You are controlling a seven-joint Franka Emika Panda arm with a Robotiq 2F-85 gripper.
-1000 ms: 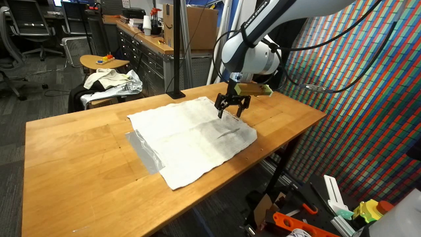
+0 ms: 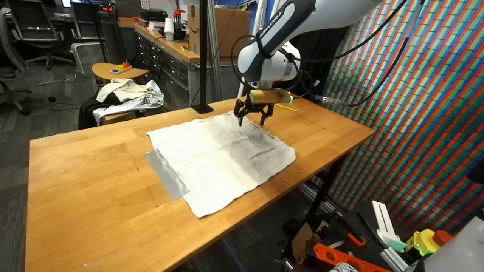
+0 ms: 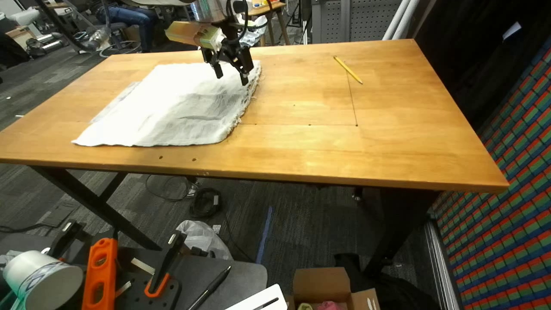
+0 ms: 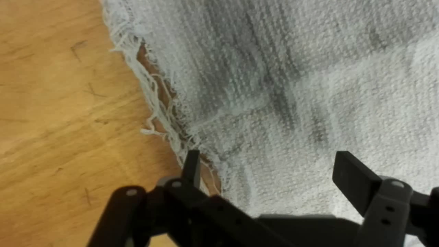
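A white cloth lies spread on the wooden table, with slight wrinkles and a shaded patch toward its right side. Its frayed edge runs down the left of the wrist view, against bare wood. Above the cloth's far edge hangs my gripper, its fingers wide apart and nothing between them. In the second exterior view the gripper hovers near the cloth's back right corner. One fingertip is over the frayed border, the other over the cloth itself. The exact height above the cloth is hard to judge.
Grey tape lies along the cloth's left side. A yellow pencil rests on the table, away from the cloth. A black post stands at the table's far edge. The table's left part is bare.
The open gripper has moved left and toward the far edge of the table, and looks higher in the exterior view. The cloth keeps its place. The pencil, hidden before, now shows.
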